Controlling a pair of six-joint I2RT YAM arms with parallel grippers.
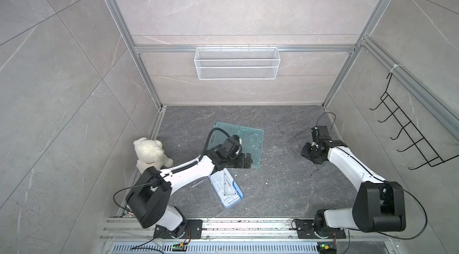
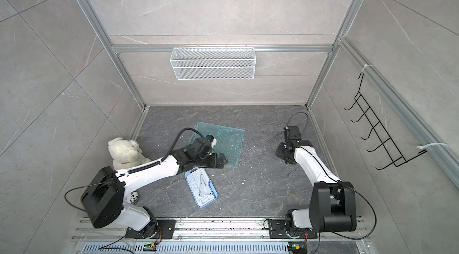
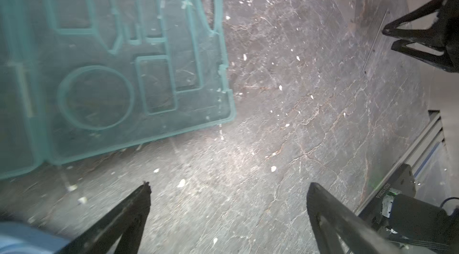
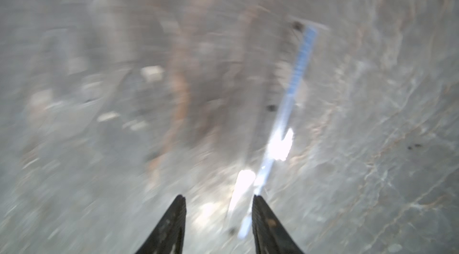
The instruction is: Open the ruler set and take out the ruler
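The teal ruler case point(image 1: 251, 137) lies opened flat, its recesses empty in the left wrist view point(image 3: 95, 134). My left gripper point(image 1: 243, 160) hovers over its front part, open and empty point(image 3: 229, 196). In front lies a blue-white tray point(image 1: 224, 189) holding only a triangle. My right gripper point(image 2: 284, 158) is low at the right, part open point(image 4: 219, 199); below it lies a thin clear strip point(image 4: 298, 67), perhaps a ruler, blurred.
A white plush bear point(image 1: 148, 153) sits at the left wall. A mesh basket point(image 1: 236, 62) hangs at the back, a black hook rack point(image 1: 411, 129) on the right wall. The floor between the arms is mostly clear.
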